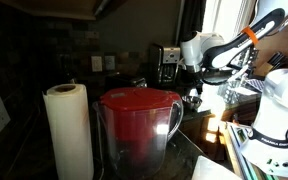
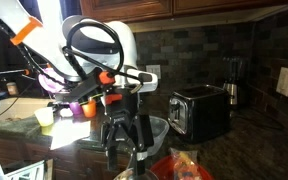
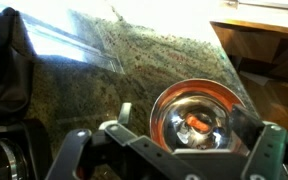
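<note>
My gripper is open above a shiny round bowl [image 3: 162, 112] with a reddish rim. Inside the bowl lies a small orange-red item [image 3: 198, 124]; what it is cannot be made out. Nothing shows between the fingers, which stand either side of the bowl's middle in the wrist view. From exterior view 2, the gripper [image 2: 127, 158] points down close to the counter, and its tips partly cover what lies beneath. Exterior view 1 shows it small and dark at the counter's far end.
A toaster [image 2: 200, 113] stands behind the arm, near a red container [image 2: 172, 163] with packets. Colored cups [image 2: 76, 109] are at the left. A red-lidded pitcher [image 1: 137, 125] and paper towel roll [image 1: 71, 132] fill the foreground. Speckled counter [image 3: 89, 90] beside the bowl holds the red container with packets and a clear plastic tub.
</note>
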